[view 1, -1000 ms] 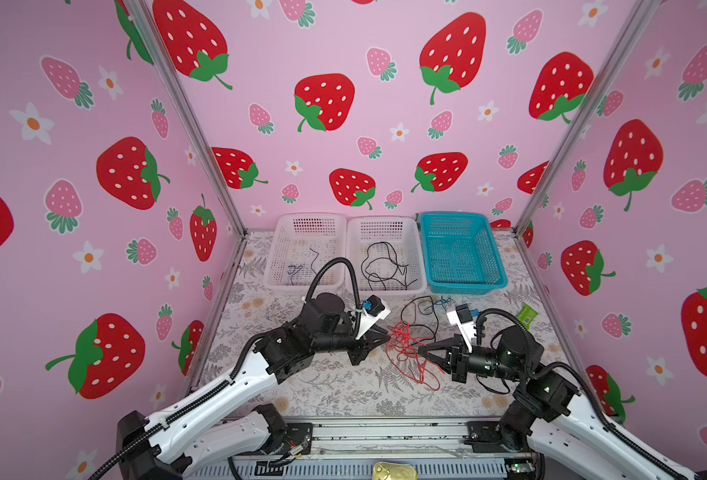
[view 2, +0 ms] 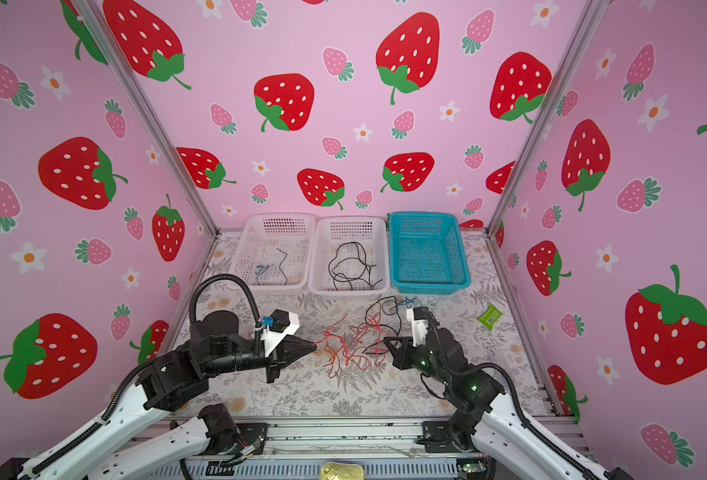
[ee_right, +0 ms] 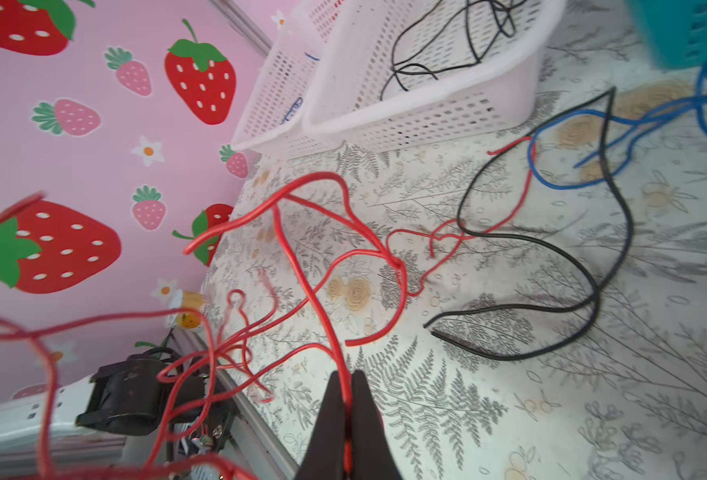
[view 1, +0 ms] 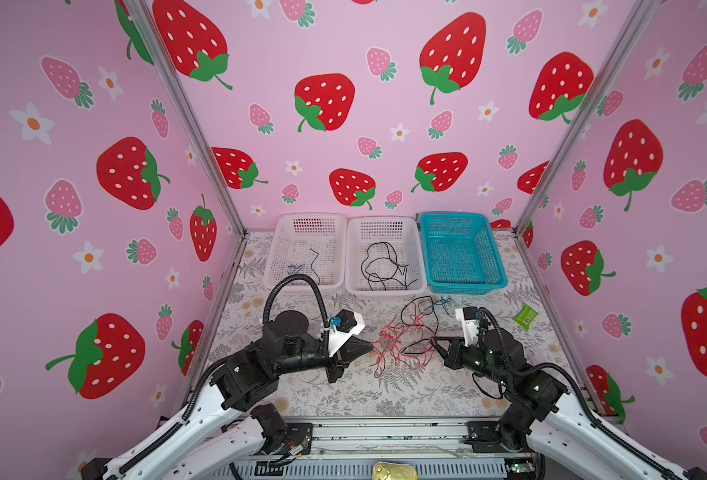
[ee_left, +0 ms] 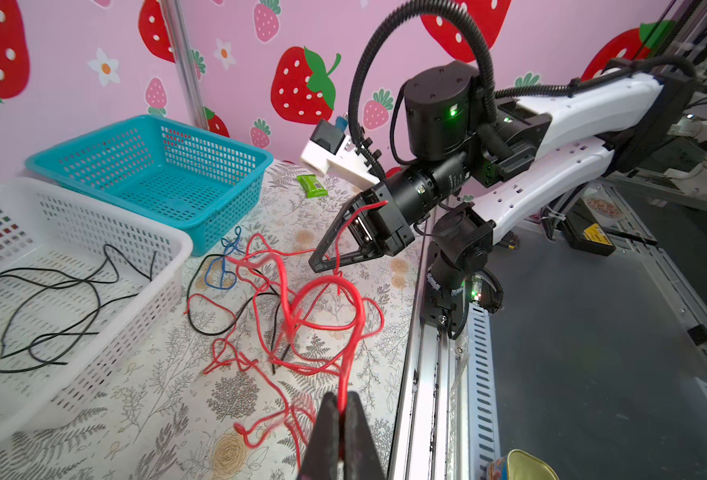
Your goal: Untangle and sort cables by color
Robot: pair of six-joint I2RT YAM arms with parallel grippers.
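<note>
A tangle of red cables (view 1: 401, 340) stretches between my two grippers above the table. My left gripper is shut on a red strand in the left wrist view. In the right wrist view my right gripper is also shut on red cable. A black cable (ee_right: 529, 352) and a blue cable (ee_right: 569, 184) lie on the table behind the tangle, near the teal basket (view 1: 461, 284). The middle white basket (view 1: 385, 288) holds black cables; the left white basket (view 1: 277, 280) holds blue cables.
A small green packet (view 1: 525, 316) lies at the table's right side, beyond the right arm. The three baskets line the back wall. The table (view 1: 241, 336) is clear at the left and along the front edge.
My left gripper has drawn back to the left, pulling red cable with it and spreading the tangle. My right gripper has risen slightly and shifted.
</note>
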